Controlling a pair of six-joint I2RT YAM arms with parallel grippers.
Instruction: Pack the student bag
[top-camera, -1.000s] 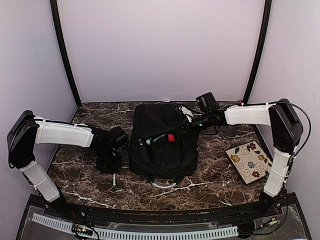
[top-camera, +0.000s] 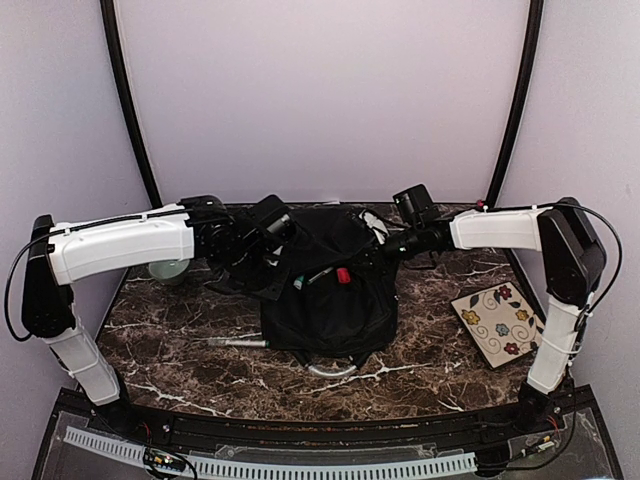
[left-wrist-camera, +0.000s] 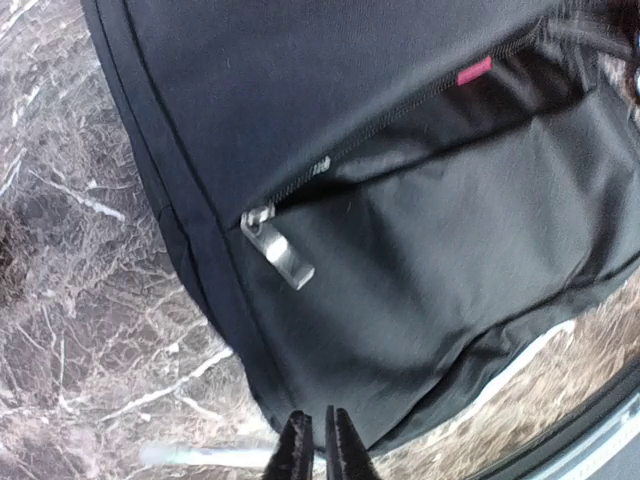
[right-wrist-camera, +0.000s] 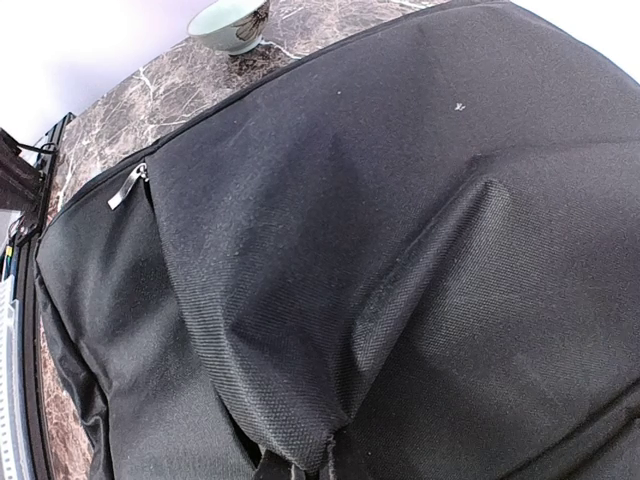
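The black backpack (top-camera: 330, 320) lies mid-table with its front pocket zip partly open, showing a red item (top-camera: 343, 275) inside. My left gripper is shut over the bag's left part; nothing shows clearly between its fingers. Its zip pull (left-wrist-camera: 280, 250) shows in the left wrist view. A pale slender object (top-camera: 237, 342) lies at the bag's lower left. My right gripper is shut on the bag's fabric flap at the right side of the pocket.
A pale bowl (top-camera: 168, 270) sits at the left back, partly behind my left arm. A flowered square board (top-camera: 495, 325) lies on the right. The table's front left is clear.
My left arm has swung up and right from the front left to over the bag. The slender object has shifted from upright in view to crosswise. The right arm holds still.
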